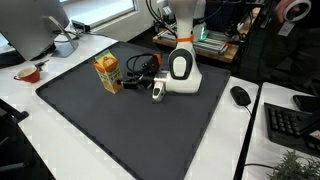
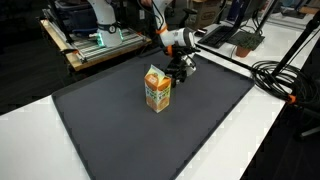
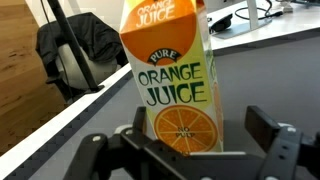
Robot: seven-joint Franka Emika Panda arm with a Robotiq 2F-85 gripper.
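An orange juice carton [image 1: 108, 73] with a yellow and orange print stands upright on the dark grey mat. In exterior view 2 the carton [image 2: 157, 90] is in front of my gripper [image 2: 176, 78]. My gripper [image 1: 126, 79] is low over the mat, to the right of the carton in exterior view 1. In the wrist view the carton [image 3: 178, 95] fills the middle, beyond the open, widely spread black fingers [image 3: 277, 150]. Nothing is held. The carton's top is cut off in the wrist view.
The dark mat [image 1: 140, 135] is bare in front of the carton. A red mug [image 1: 28, 73] stands far off to the left on a white surface. A mouse [image 1: 240, 96] and a keyboard [image 1: 292, 125] lie to the right. Coiled black cable [image 2: 275, 80] rests beside the mat.
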